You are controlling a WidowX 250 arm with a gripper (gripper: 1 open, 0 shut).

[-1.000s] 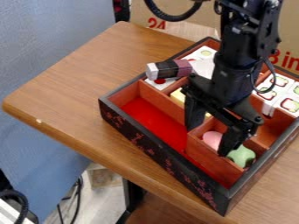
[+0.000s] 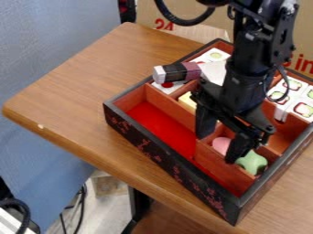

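Note:
My black gripper (image 2: pixel 222 128) reaches down into a dark patterned box (image 2: pixel 146 155) with red compartments, over its middle section. Below and beside the fingers lie a pink piece (image 2: pixel 221 144) and a pale green piece (image 2: pixel 252 164), with a yellow item (image 2: pixel 188 102) partly behind the gripper. The box's front-left compartment (image 2: pixel 159 123) is empty red. A dark-and-silver block (image 2: pixel 177 73) rests on the left rim near white cards (image 2: pixel 210 58). The arm hides much of the middle, and whether the fingers hold anything is unclear.
The wooden table (image 2: pixel 86 91) is clear to the left. A cardboard box (image 2: pixel 184 18) stands behind. More white cards (image 2: pixel 296 102) fill the right compartment. Black cables and a blue surface are at the lower left, off the table.
The gripper has shifted very slightly over the middle of the box; the box and its contents look unchanged.

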